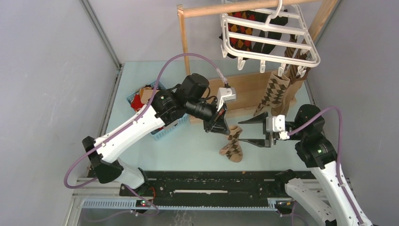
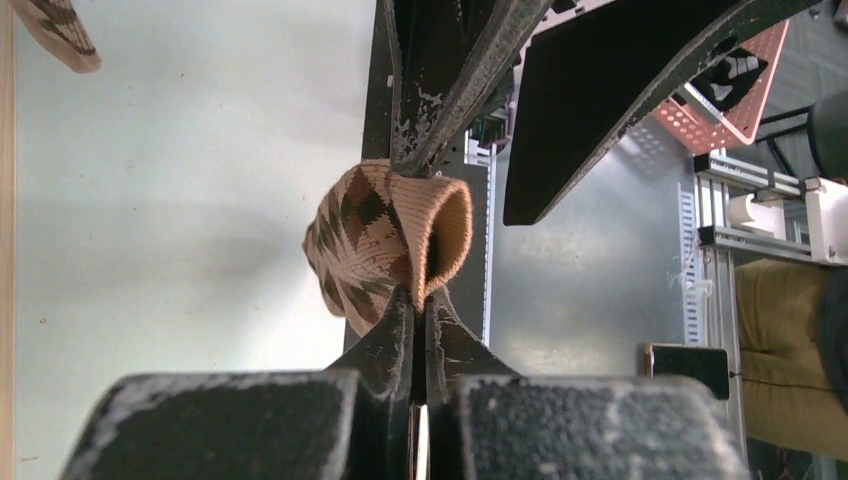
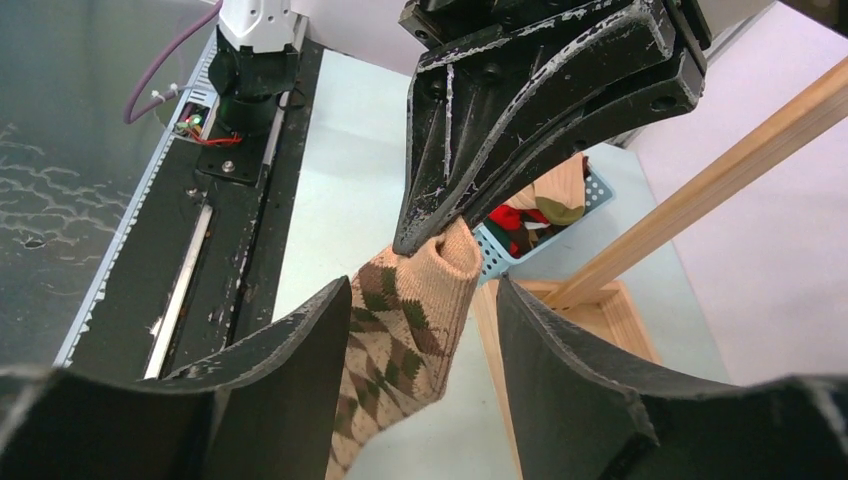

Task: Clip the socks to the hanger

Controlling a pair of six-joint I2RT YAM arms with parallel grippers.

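Note:
A tan sock with brown diamonds hangs by its cuff from my left gripper, which is shut on the rim. In the left wrist view, the cuff gapes toward the right above the fingertips. My right gripper is open, with its fingers on either side of the sock's upper end. One right finger appears at the cuff's far edge; whether it touches cannot be told. The right wrist view has the sock between the parted fingers. Above hangs the white hanger with its clips.
A matching sock and other socks hang from the hanger on the wooden rack. A blue basket of socks stands at left, partly under my left arm. The table front is clear.

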